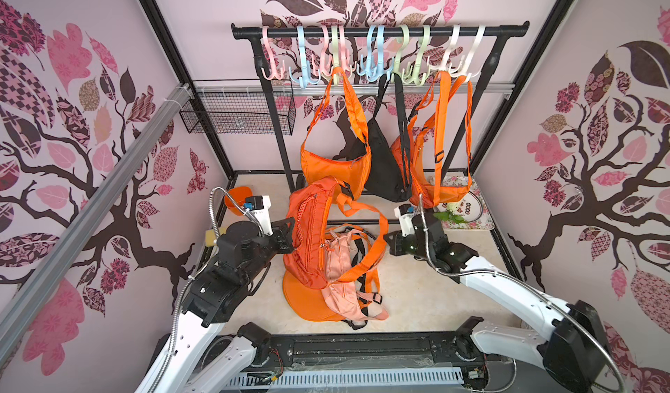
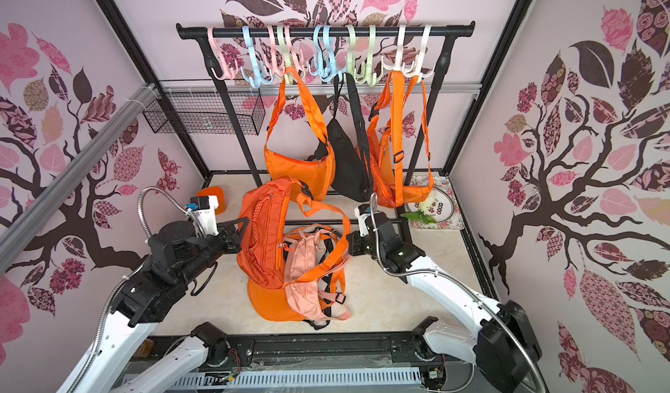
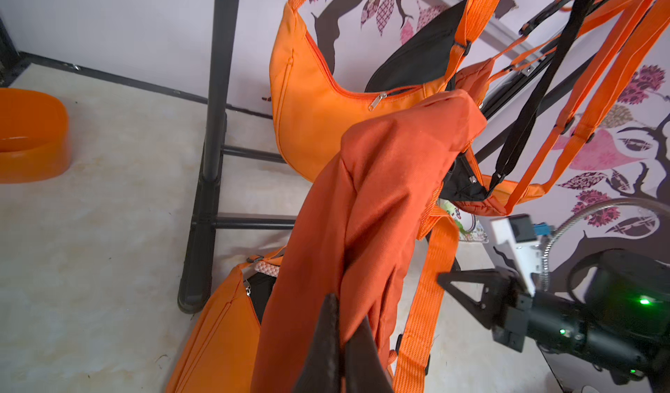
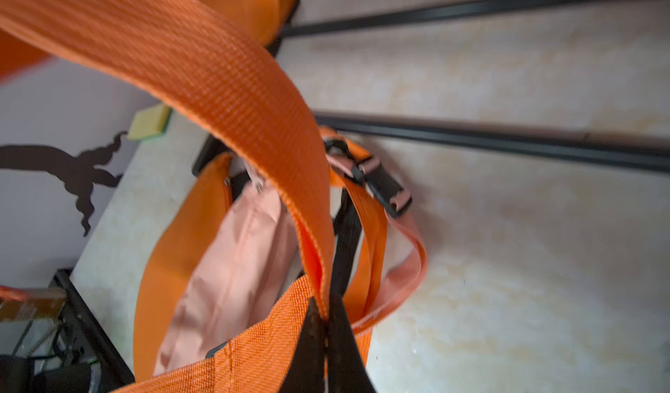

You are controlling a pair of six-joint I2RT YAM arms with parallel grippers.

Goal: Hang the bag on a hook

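A red-orange bag point(image 1: 309, 236) is held up above the table, with my left gripper point(image 1: 290, 235) shut on its fabric at the left side. In the left wrist view the bag's cloth point(image 3: 397, 163) runs into the closed fingertips. The bag's orange strap point(image 4: 279, 121) loops to the right, pinched in my right gripper, which is shut on it. Colored hooks hang from a black rail point(image 1: 314, 32) at the back: pink point(image 1: 270, 54), blue point(image 1: 304, 54), green point(image 1: 422, 54) and white point(image 1: 474, 51). Both grippers are well below the hooks.
An orange bag point(image 1: 335, 169), a black bag point(image 1: 384, 159) and another orange bag point(image 1: 446, 194) hang from the rail. Under the held bag, a pink bag point(image 1: 338, 292) and an orange one point(image 1: 301, 301) lie on the table. A wire basket point(image 1: 237, 110) is at the back left.
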